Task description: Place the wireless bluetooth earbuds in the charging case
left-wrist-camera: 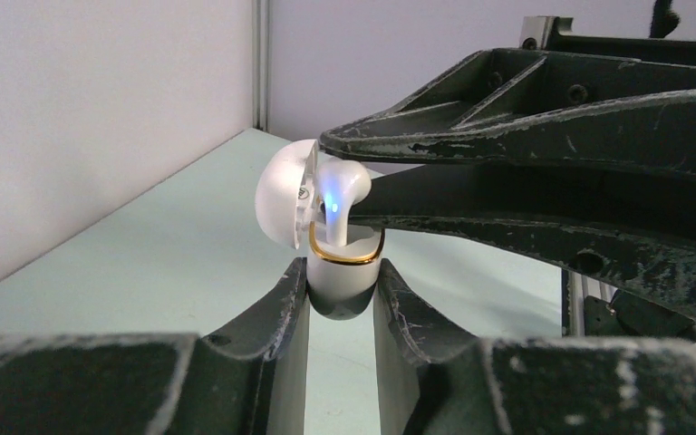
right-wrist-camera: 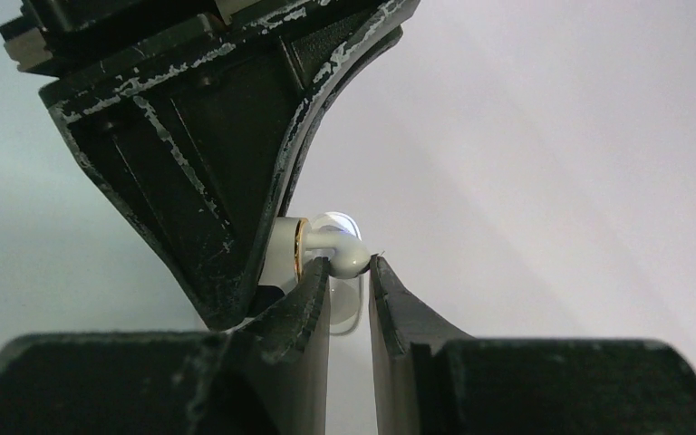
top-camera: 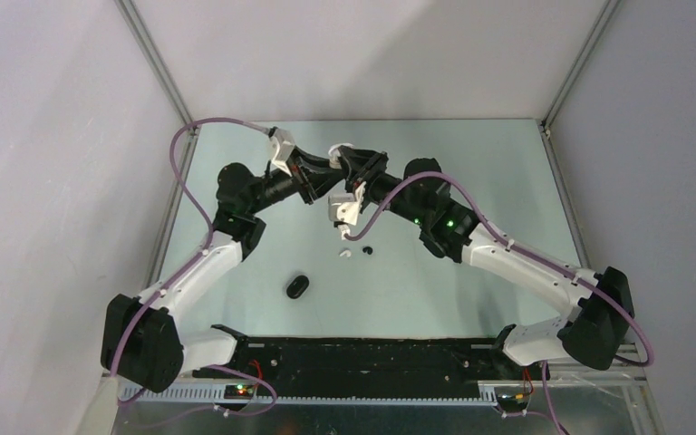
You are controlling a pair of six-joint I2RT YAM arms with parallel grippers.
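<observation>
Both arms meet above the table's upper middle. The white charging case (left-wrist-camera: 342,281), gold-rimmed with its lid (left-wrist-camera: 279,190) open, is gripped by my left gripper. A white earbud (left-wrist-camera: 343,186) with a blue glow sits upright at the case's opening, between the lid and the fingers of my right gripper reaching over it. In the right wrist view my right gripper is shut on the earbud's round head, with the stem pointing toward the case; how deep it sits is hard to tell.
On the table lie a black oval case (top-camera: 297,286), a small white piece (top-camera: 345,253) and a small black piece (top-camera: 368,250) below the grippers. The rest of the tabletop (top-camera: 399,299) is largely clear, bounded by walls.
</observation>
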